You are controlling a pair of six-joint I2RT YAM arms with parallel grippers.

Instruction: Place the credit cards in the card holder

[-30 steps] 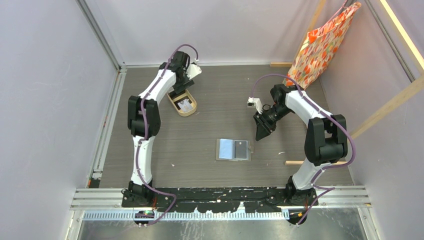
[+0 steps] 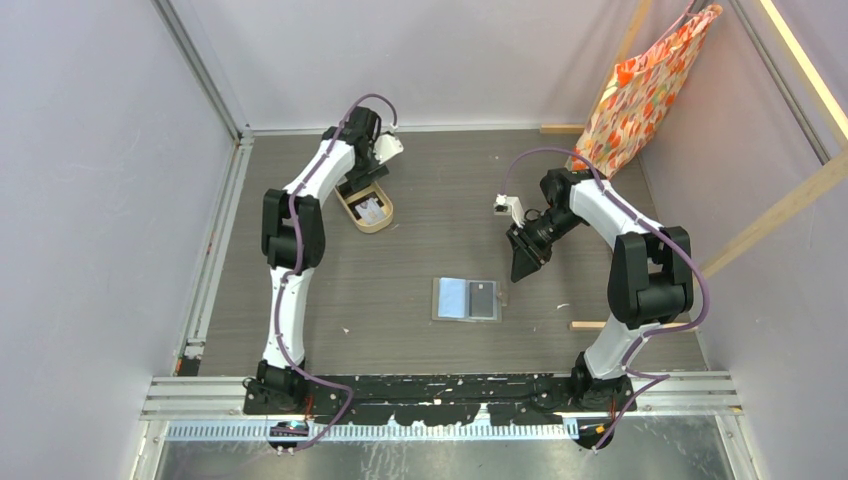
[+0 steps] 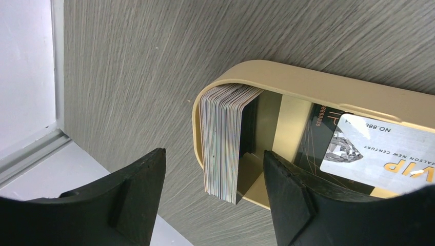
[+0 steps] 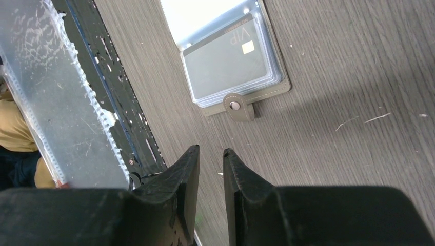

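In the left wrist view, a stack of cards [image 3: 221, 143] stands on edge at one end of a tan tray [image 3: 308, 84]. A white VIP card [image 3: 382, 148] lies flat farther along in it, over a dark card [image 3: 320, 138]. My left gripper is open, its fingers to either side of the stack with gaps between. The open card holder [image 2: 467, 300] lies on the table, a dark VIP card [image 4: 225, 64] showing under its clear sleeve. Behind and right of the holder, my right gripper has a narrow gap between its fingertips, with nothing in it.
The snap flap [image 4: 238, 106] of the holder points toward my right gripper. Orange patterned cloth [image 2: 645, 90] hangs at the back right. Bare table [image 2: 440, 210] lies between the tray and the holder.
My left arm has shifted slightly toward the front and right over the tray's back end. The right arm, the tray and the card holder have not visibly moved.
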